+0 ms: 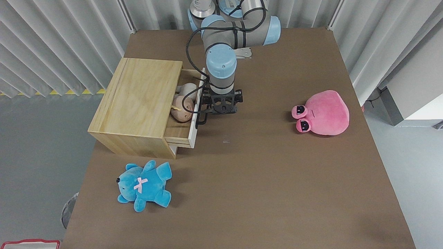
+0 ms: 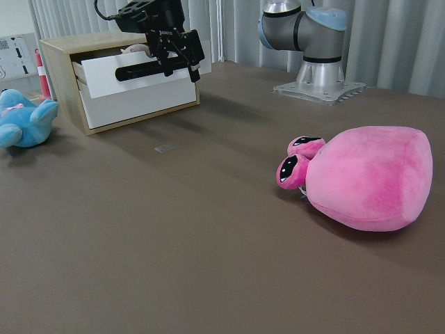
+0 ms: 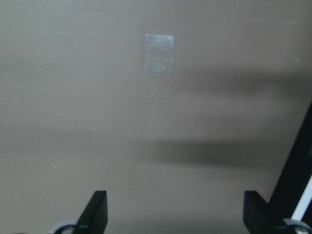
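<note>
My gripper [image 1: 222, 102] is at the white front [image 2: 139, 83] of the partly pulled-out top drawer of a light wooden cabinet [image 1: 135, 99], beside its black handle. Inside the drawer lie a pale soft toy with a tan head [image 1: 181, 109]. In the wrist view the two fingertips [image 3: 97, 209] stand apart over bare table, with the dark handle at the right edge; whether anything is held is unclear.
A blue plush bear [image 1: 145, 184] lies in front of the cabinet. A pink plush toy [image 1: 324, 114] lies on the right of the brown table [image 1: 270, 186], whose middle and front are clear.
</note>
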